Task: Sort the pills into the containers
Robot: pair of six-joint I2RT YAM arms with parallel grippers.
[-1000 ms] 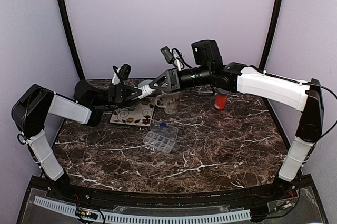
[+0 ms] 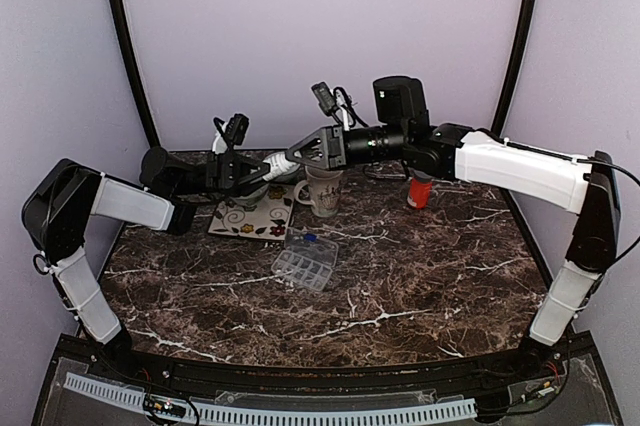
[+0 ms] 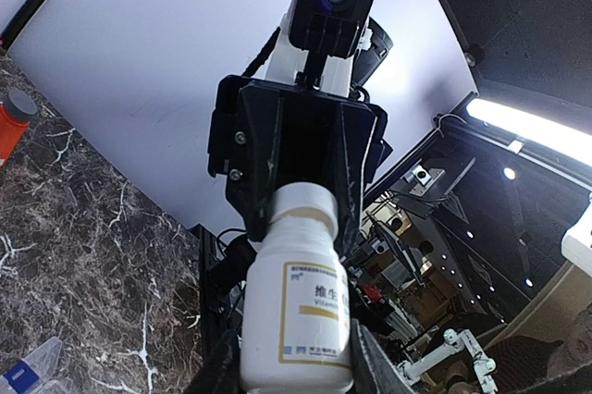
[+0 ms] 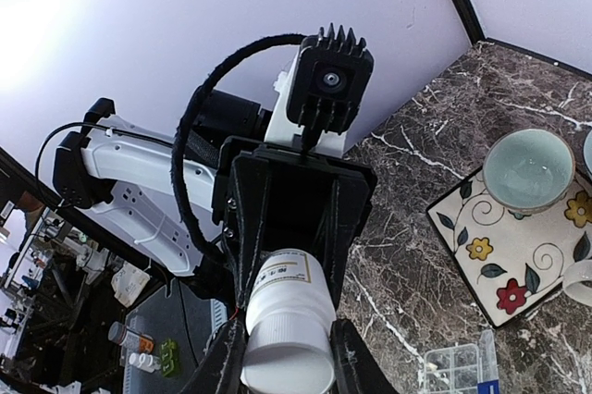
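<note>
A white bottle (image 2: pixel 281 165) with a yellow-edged label lies sideways in the air between my two grippers. My left gripper (image 2: pixel 258 179) is shut on its base end, and the bottle body (image 3: pixel 294 306) fills the left wrist view's lower middle. From the other side my right gripper (image 2: pixel 296 157) is shut around the white cap (image 4: pixel 289 352). Cap and body look joined. On the table below, the clear pill box (image 2: pixel 304 269) stands with its lid raised at the back; its compartments look empty from above.
A patterned board (image 2: pixel 250 221) lies behind the pill box, with a pale bowl (image 4: pixel 529 170) on it. Beside the board stands a mug (image 2: pixel 324 192). An orange-red bottle (image 2: pixel 419 190) is farther right. The table's front and right are clear.
My right gripper and arm have shifted slightly to the right, still at the cap. The left gripper has barely moved. Pill box, board and mug are where they were.
</note>
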